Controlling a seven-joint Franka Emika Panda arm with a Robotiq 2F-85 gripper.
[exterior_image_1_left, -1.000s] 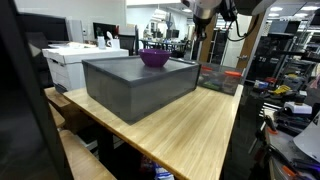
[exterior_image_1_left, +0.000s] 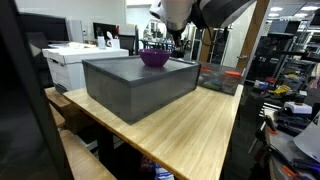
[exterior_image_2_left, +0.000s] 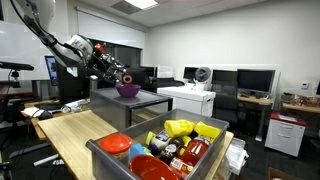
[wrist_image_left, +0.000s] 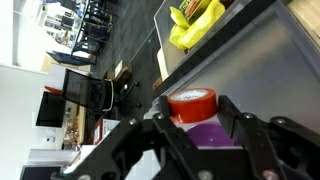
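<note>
A round, orange-red object (wrist_image_left: 192, 104) is held between the fingertips of my gripper, which is shut on it. Just beyond the held object in the wrist view, the purple bowl (wrist_image_left: 208, 135) is partly covered by it and by the fingers. The purple bowl (exterior_image_1_left: 154, 58) rests on top of a long grey box (exterior_image_1_left: 130, 92) in exterior view 1. Exterior view 2 has the arm reaching in from the left, with the held orange-red object (exterior_image_2_left: 127, 78) above the bowl (exterior_image_2_left: 128, 90). Whether it touches the bowl is unclear.
A grey bin (exterior_image_2_left: 207, 129) at the table's near end holds several colourful toy-like items, among them a yellow one (exterior_image_2_left: 179, 127) and a red bowl. The wooden tabletop (exterior_image_1_left: 175, 130) beside the grey box is clear. A reddish container (exterior_image_1_left: 219, 80) stands at the far end.
In exterior view 1, the arm has swung left, from over the far right of the table to near the purple bowl. The bowl and grey box have stayed put.
</note>
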